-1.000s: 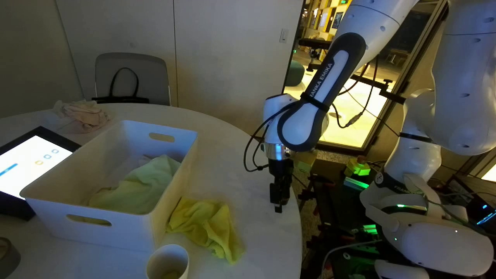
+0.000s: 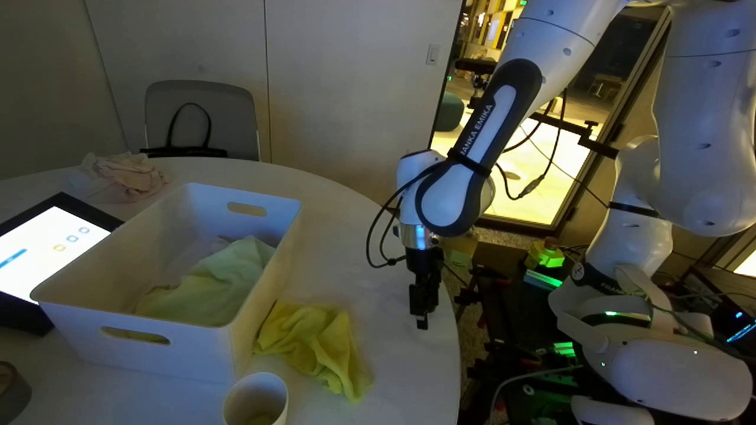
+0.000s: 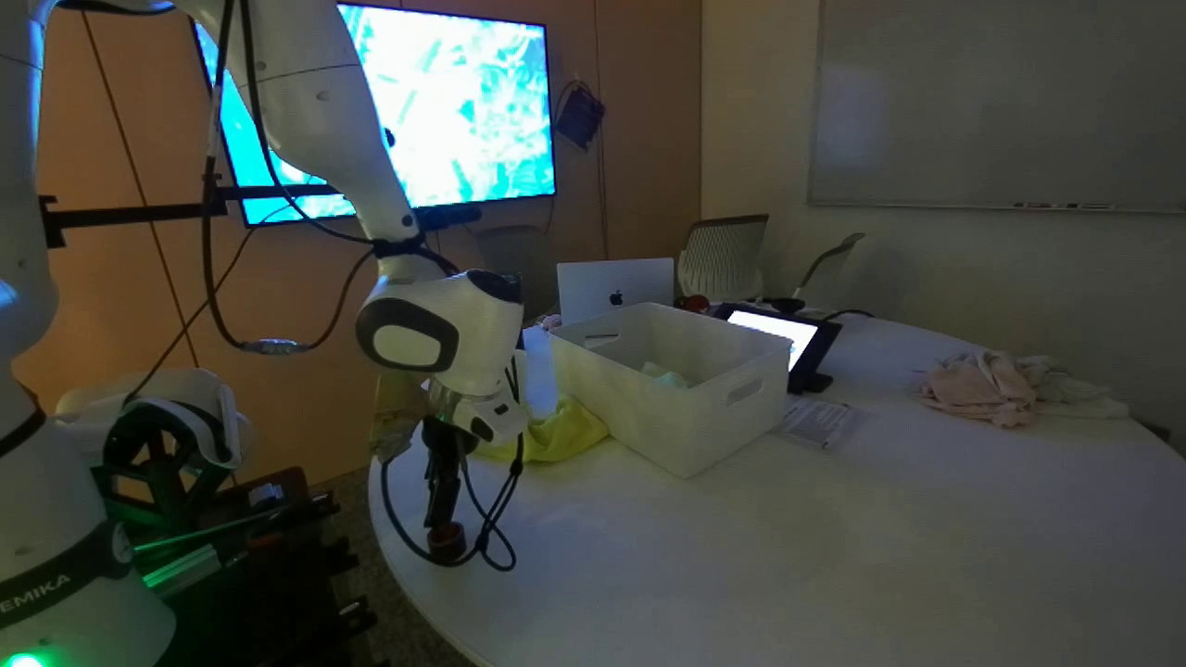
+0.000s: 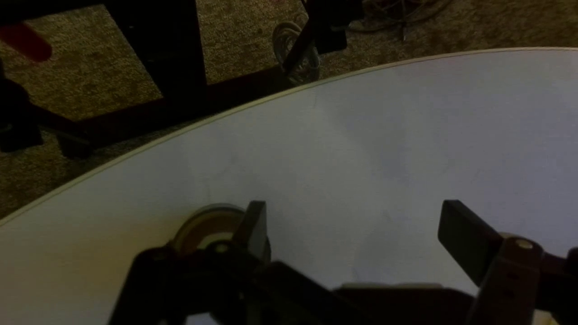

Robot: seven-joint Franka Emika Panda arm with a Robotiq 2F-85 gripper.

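Observation:
My gripper stands open over the table's curved edge side, its two dark fingers wide apart and only bare white tabletop showing between them. Close by the left finger in the wrist view is a round brown object with a pale ring [image 4: 208, 223], partly covered by that finger. In exterior view 2 this small reddish-brown round thing [image 3: 447, 540] sits on the table right at my fingertips; whether they touch it I cannot tell. Exterior view 1 shows the gripper [image 2: 423, 315] pointing down, right of a crumpled yellow cloth [image 2: 312, 343].
A white bin [image 2: 266, 297] holds a pale green cloth [image 2: 220, 283]. A white cup [image 2: 256, 404] stands near the bin's corner. Left of the bin is a lit tablet [image 2: 46, 244]; pinkish cloth [image 2: 131, 176] lies at the back. Open tabletop [image 3: 778, 556] stretches away from the gripper.
My arm has shifted slightly left in exterior view 1, and the fingertips sit a little lower. Bin, cloths and cup have stayed where they were.

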